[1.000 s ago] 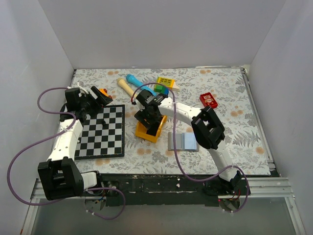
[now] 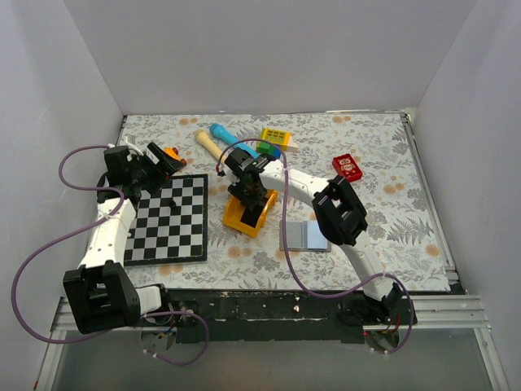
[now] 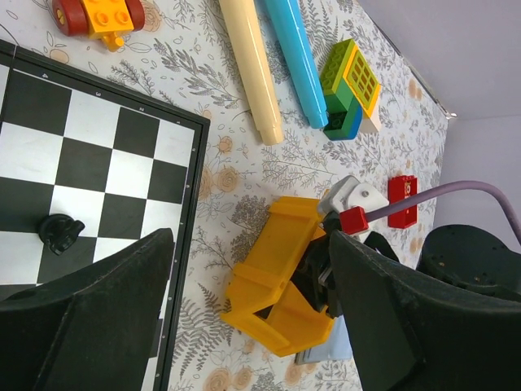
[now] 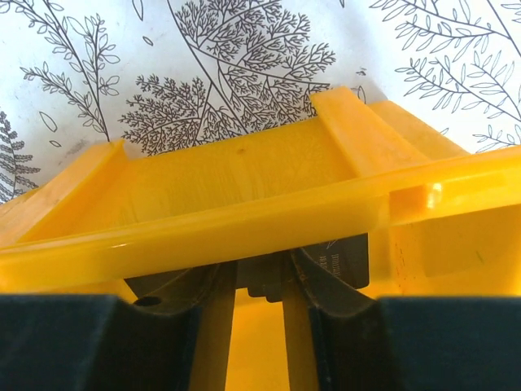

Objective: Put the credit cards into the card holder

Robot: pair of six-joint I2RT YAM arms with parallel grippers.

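A yellow box (image 2: 241, 226) stands mid-table with dark cards (image 2: 254, 213) in it. In the right wrist view, part of a dark card (image 4: 348, 259) shows below the box's near rim (image 4: 195, 236). My right gripper reaches down into the box; its two fingers stand a little apart, with the card behind and between their tips. Whether they touch it, I cannot tell. A grey, flat two-part piece (image 2: 306, 235), perhaps the card holder, lies right of the box. Over the chessboard's far edge, my left gripper (image 2: 168, 157) is open and empty.
The chessboard (image 2: 194, 228) with a small black piece (image 3: 60, 233) lies left of the box. Behind are a beige stick (image 2: 208, 144), a blue stick (image 2: 232, 140) and toy blocks (image 2: 275, 137). A small red block with an owl on it sits right. The right side is mostly clear.
The yellow box and my right arm have shifted slightly left. The right gripper's fingers have come closer together over the box. My left arm has hardly moved.
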